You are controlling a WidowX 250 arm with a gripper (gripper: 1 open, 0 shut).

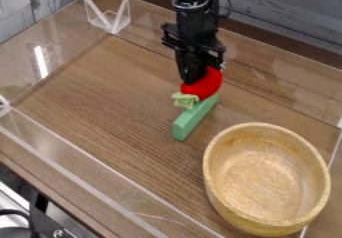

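My black gripper (198, 67) reaches down from the top centre onto a red round object (207, 84) with a pale green piece (183, 99) at its lower left. A longer green block (194, 121) lies just below them on the wooden table (94, 132). The gripper's fingertips are dark and partly overlap the red object; whether anything is between them cannot be made out.
A large yellow bowl (266, 182) sits at the lower right. A clear plastic piece (104, 15) stands at the upper left near the table edge. The left and middle of the table are otherwise clear.
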